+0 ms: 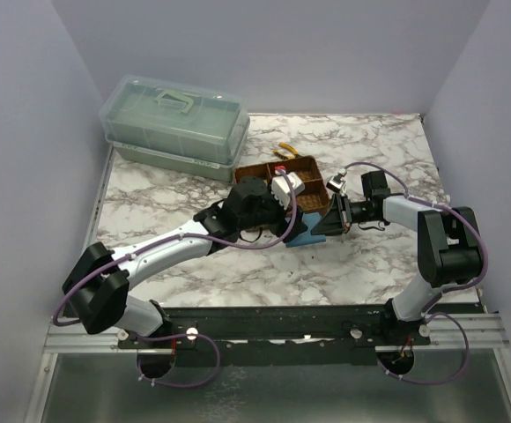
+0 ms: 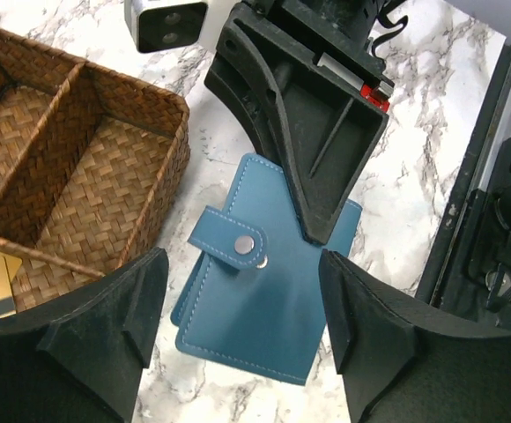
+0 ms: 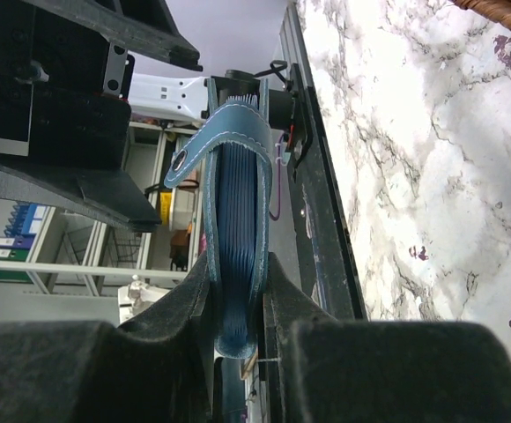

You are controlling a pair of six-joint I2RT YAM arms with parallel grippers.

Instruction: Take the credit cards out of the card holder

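Note:
The blue card holder has a snap strap over it and is gripped by my right gripper [image 1: 337, 218], shut on it, as the right wrist view [image 3: 236, 233] also shows. My left gripper is open, its two fingers spanning either side of the holder's lower part, close over it. In the top view the left gripper [image 1: 286, 211] hides part of the holder. No card can be made out outside the holder.
A woven divided box [image 2: 106, 181] sits just behind the holder, with yellow-handled pliers [image 1: 286, 151] beyond it. A green plastic case [image 1: 167, 132] fills the back left. Marble tabletop [image 1: 388, 273] is clear at the front right.

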